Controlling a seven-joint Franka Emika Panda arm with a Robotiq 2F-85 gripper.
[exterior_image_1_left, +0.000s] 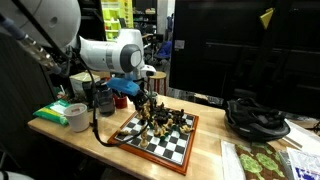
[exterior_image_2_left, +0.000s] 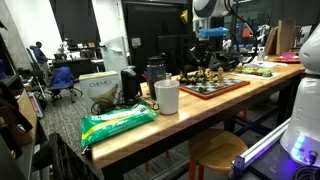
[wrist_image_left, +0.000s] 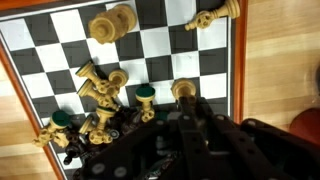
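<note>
A checkered chessboard (exterior_image_1_left: 180, 151) lies on the wooden table, with gold and dark green-based chess pieces on it, some upright and some toppled. In the wrist view, my gripper is at the lower middle, its dark fingers shut on a gold chess piece (wrist_image_left: 184, 88). Its lower part is hidden. A tall gold piece (wrist_image_left: 104, 27) stands at the upper left of the board, and another gold piece (wrist_image_left: 212, 15) lies on its side at the upper right. Several toppled pieces (wrist_image_left: 98, 90) crowd the left. From exterior view 1, the gripper (exterior_image_1_left: 150, 100) is over the board's far left part.
On the table's left stand a white tub (exterior_image_1_left: 77, 117), a dark canister (exterior_image_1_left: 104, 99) and a red container (exterior_image_1_left: 120, 99). A green bag (exterior_image_2_left: 120, 122) lies near them. A black bag (exterior_image_1_left: 258, 118) sits on the right. Bare table shows right of the board.
</note>
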